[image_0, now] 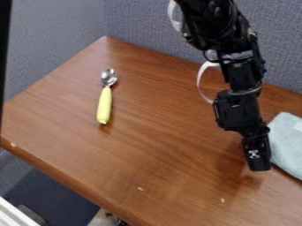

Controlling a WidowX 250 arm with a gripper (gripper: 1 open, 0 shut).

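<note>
My gripper [257, 157] points down at the right of the wooden table [141, 168], low over its surface and just beside a pale grey-blue cloth [287, 141], which it partly hides. Whether its fingers are apart or closed, and whether it touches the cloth, I cannot tell. A spoon with a yellow handle [104, 106] lies at the left part of the table, well away from the gripper.
A grey padded wall [141, 22] stands behind the table, and a white cable hangs behind the arm. The middle and front of the table are clear. The table's left edge drops to the floor.
</note>
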